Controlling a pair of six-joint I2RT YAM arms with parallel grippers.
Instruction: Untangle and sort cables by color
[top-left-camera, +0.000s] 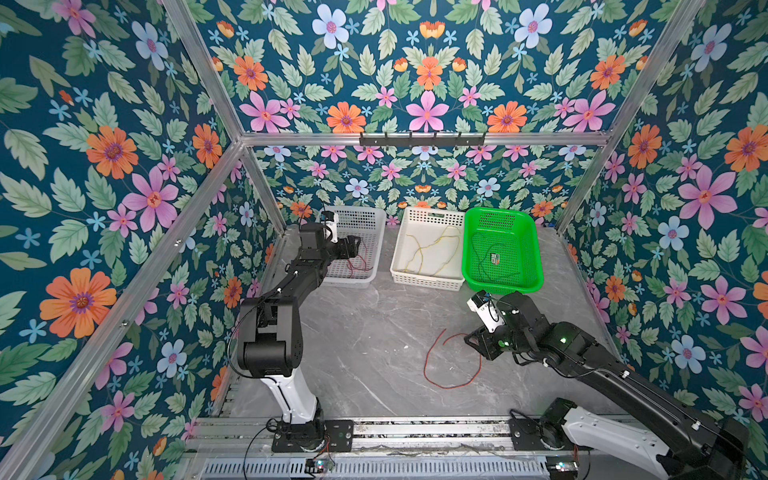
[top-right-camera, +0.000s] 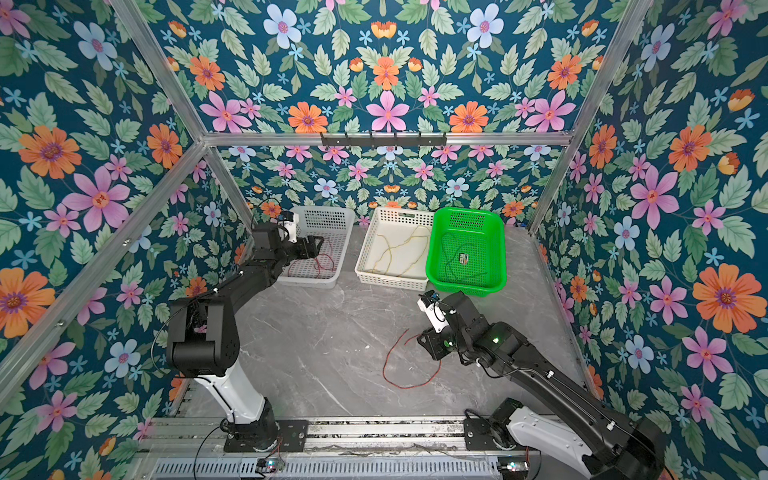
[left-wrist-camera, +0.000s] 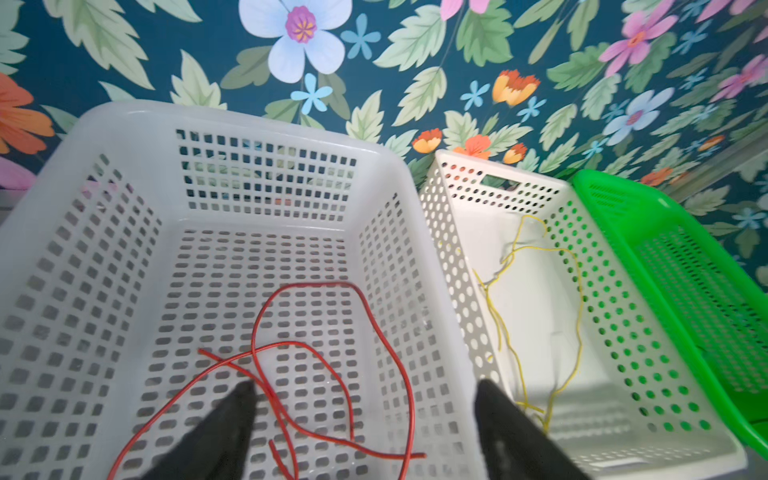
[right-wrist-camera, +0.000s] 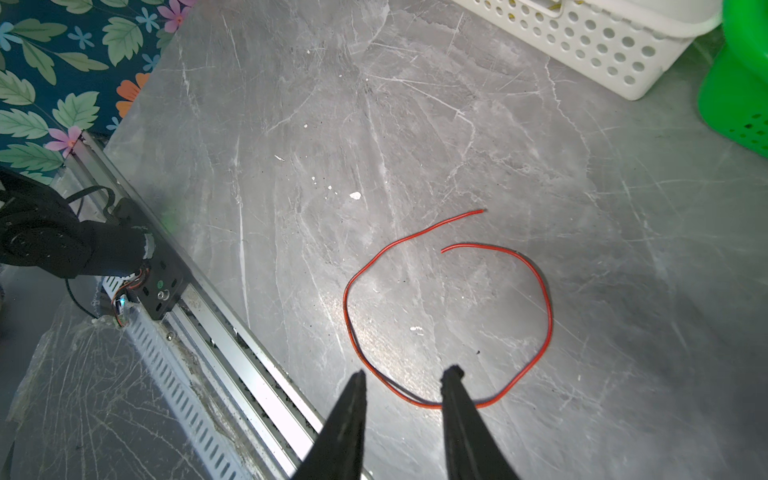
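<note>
A red cable lies in an open loop on the grey table, below the fingers of my right gripper, which stands open and empty. My left gripper is over the grey basket, its blurred fingers apart with nothing seen between them. Red cables lie in that basket. Yellow cables lie in the middle white basket. The green basket on the right holds dark cables and a small pale item.
The three baskets stand in a row along the back. The table between the arms is mostly clear apart from the red loop and small white specks. A metal rail runs along the front edge.
</note>
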